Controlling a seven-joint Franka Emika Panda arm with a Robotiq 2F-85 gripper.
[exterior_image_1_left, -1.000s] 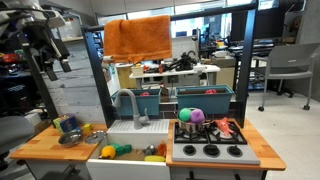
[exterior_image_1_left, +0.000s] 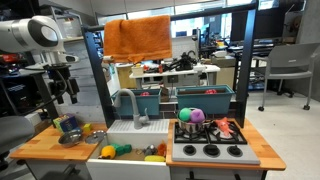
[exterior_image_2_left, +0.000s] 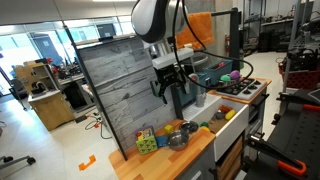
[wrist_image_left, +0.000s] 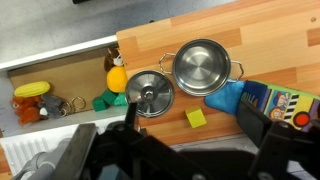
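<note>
Above the left end of the wooden counter hangs my gripper (exterior_image_1_left: 66, 92), well clear of everything below it. Its dark fingers stand wide apart in the wrist view, open, with nothing held between them (wrist_image_left: 190, 130). Below lies a silver two-handled pot (wrist_image_left: 201, 66), empty, with a round metal lid (wrist_image_left: 150, 92) to its left. A small yellow block (wrist_image_left: 196, 117) rests on the wood under the gap. Beside the pot are a blue item (wrist_image_left: 226, 97) and a colourful box (wrist_image_left: 283, 104). In exterior view 2 the gripper (exterior_image_2_left: 172, 92) is above the counter.
A sink (exterior_image_1_left: 127, 173) holds several coloured toys, including an orange (wrist_image_left: 117, 79). Beyond it, a stove (exterior_image_1_left: 212, 150) carries a pot with purple and green things. A faucet (exterior_image_1_left: 136, 108) rises behind the sink. An orange towel (exterior_image_1_left: 138, 39) hangs from the frame.
My arm has come down over the past second, lowering the gripper toward the left counter and slightly to the right. The things on the counter, sink and stove look unmoved.
</note>
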